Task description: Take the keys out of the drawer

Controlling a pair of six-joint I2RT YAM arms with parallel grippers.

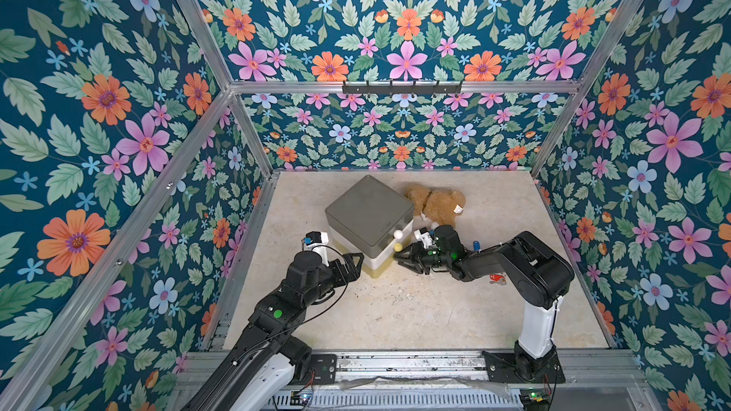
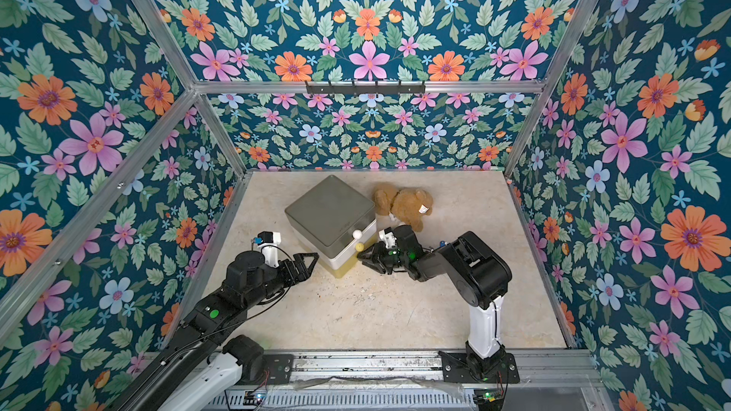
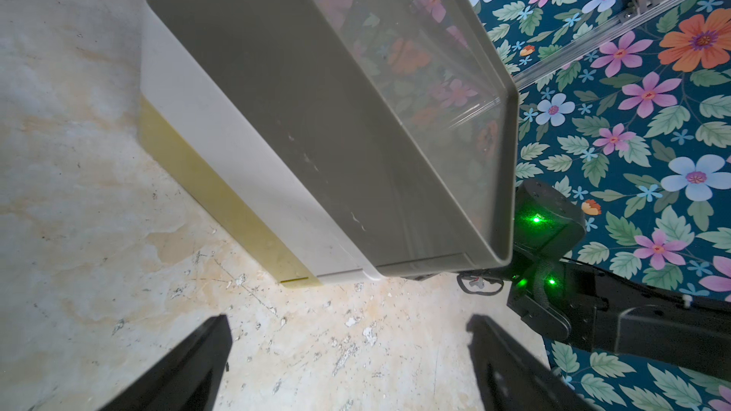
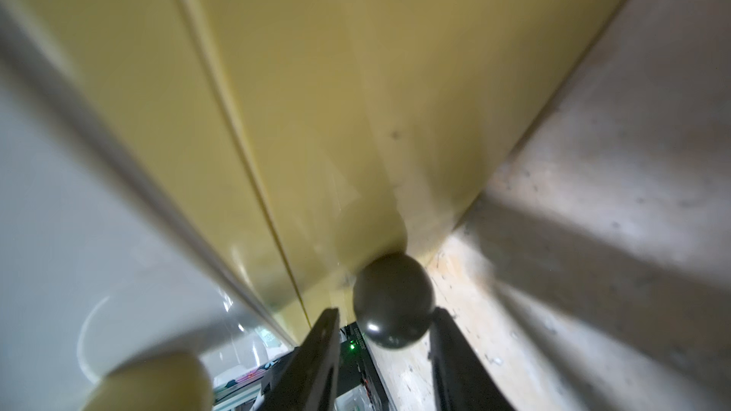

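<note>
The drawer box [image 1: 369, 213] has a grey top over white and yellow layers, all drawers closed as far as shows. White [image 1: 397, 235] and yellow knobs [image 1: 398, 246] sit on its right-facing side. A dark grey knob [image 4: 393, 300] stands on the lowest yellow drawer front [image 4: 380, 106]. My right gripper has its fingertips part open on either side of this knob, a small gap visible on the left. My left gripper is open and empty, close to the box's left-facing side. No keys are visible.
A brown plush toy [image 1: 441, 204] lies behind the right gripper, beside the box. Small red [image 1: 497, 278] and blue [image 1: 476, 246] items lie near the right arm. The table front [image 1: 426, 316] is clear.
</note>
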